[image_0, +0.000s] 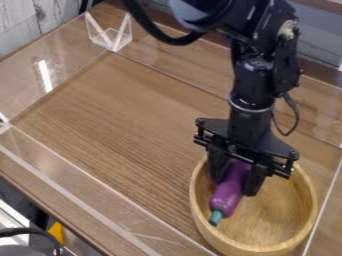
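Observation:
The black gripper (243, 160) hangs over a tan bowl (294, 225) at the lower right, its fingers shut on a purple object with a teal tip (227, 198). The object is tilted, its teal end pointing down toward the front left inside the bowl. Whether it touches the bowl's floor cannot be told.
The wooden table (107, 120) is clear across the middle and left. A clear plastic item (107, 32) stands at the back left. Clear plastic edging runs along the left side, and dark cables lie at the bottom left corner.

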